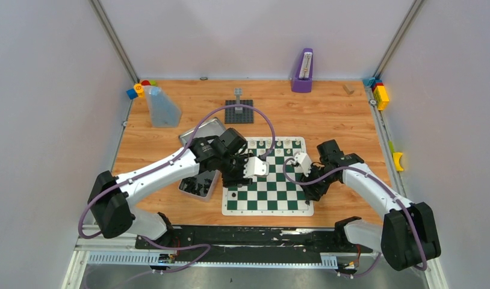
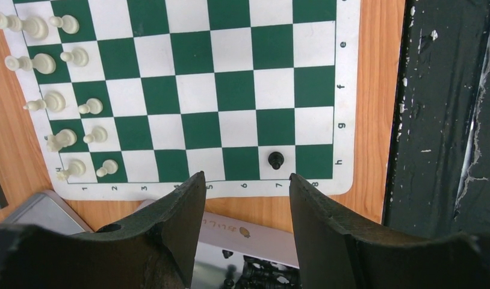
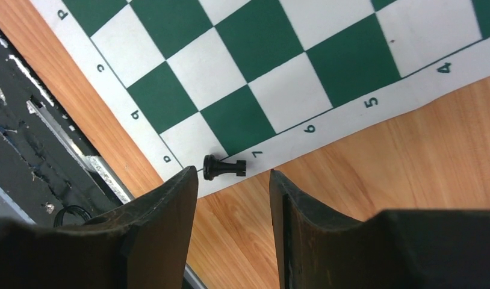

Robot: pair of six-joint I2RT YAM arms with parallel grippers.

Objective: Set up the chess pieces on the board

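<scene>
The green-and-white board (image 1: 268, 205) carries white pieces (image 2: 68, 137) in rows at one end. A lone black piece (image 2: 276, 159) stands near square h7. My left gripper hangs over that side, fingers apart and empty, above the edge of a box (image 2: 257, 236) of dark pieces. My right gripper is open above the board's corner by a7, where a black piece (image 3: 224, 168) lies on its side between the fingertips in view, apparently not held.
A metal lid (image 1: 212, 126) lies behind the box. A dark stand (image 1: 239, 117), purple metronome (image 1: 303, 78) and translucent bag (image 1: 164, 111) are at the back. Bare table surrounds the board on the right.
</scene>
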